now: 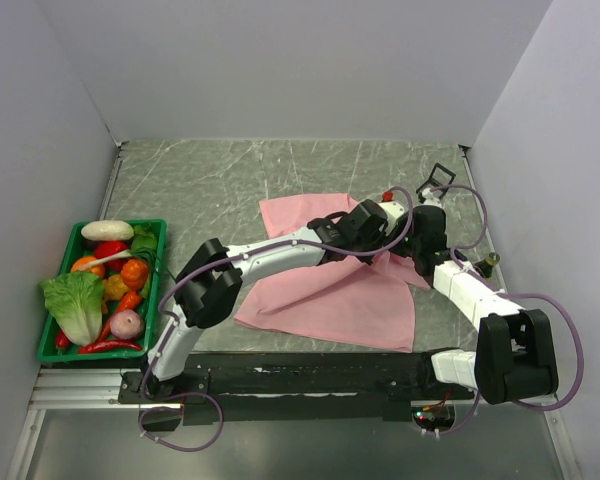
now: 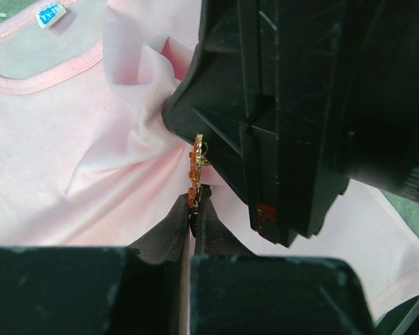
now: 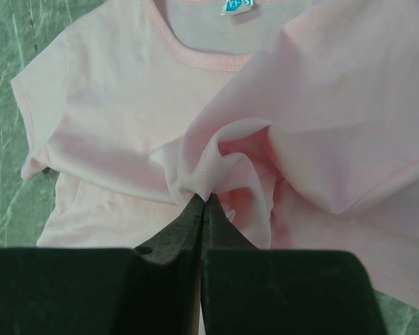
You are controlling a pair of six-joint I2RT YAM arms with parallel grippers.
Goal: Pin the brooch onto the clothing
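A pink shirt (image 1: 335, 315) lies spread on the table, with a raised, bunched fold (image 3: 230, 164) near its collar. My right gripper is shut, and the fold's cloth runs to its fingertips, pinched there. Edge-on in the left wrist view, a gold-and-orange brooch (image 2: 195, 171) stands upright in my left gripper, which is shut on its lower end. Just beyond the brooch is the right gripper's dark body (image 2: 293, 118), very near or touching it. Whether the pin has entered the cloth cannot be seen. From the top, the arms cover both sets of fingertips.
At the left stands a green basket (image 1: 50, 335) of vegetables. A small black frame-like object (image 1: 441, 178) and a small dark bottle-like item (image 1: 488, 265) sit near the right wall. Grey marble table (image 1: 210, 180) is bare at the back left.
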